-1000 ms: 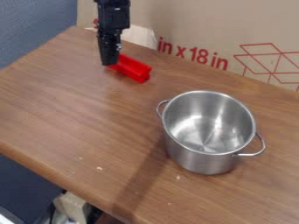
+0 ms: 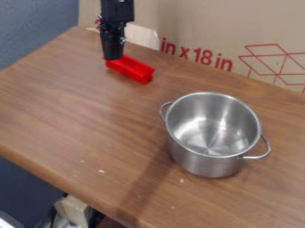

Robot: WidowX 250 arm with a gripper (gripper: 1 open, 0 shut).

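Note:
A red block (image 2: 131,69) lies on the wooden table near its back edge, left of centre. My black gripper (image 2: 113,55) comes down from the top onto the block's left end; I cannot see whether its fingers are around the block or how far apart they stand. A steel pot (image 2: 212,142) with two side handles stands on the right part of the table.
A cardboard panel (image 2: 238,31) with red print stands along the back of the table. The wooden table (image 2: 84,134) is clear at the front left and between block and pot. A blue-grey surface lies beyond its left edge.
My gripper has shifted very slightly at the block's left end. The block and pot look unmoved.

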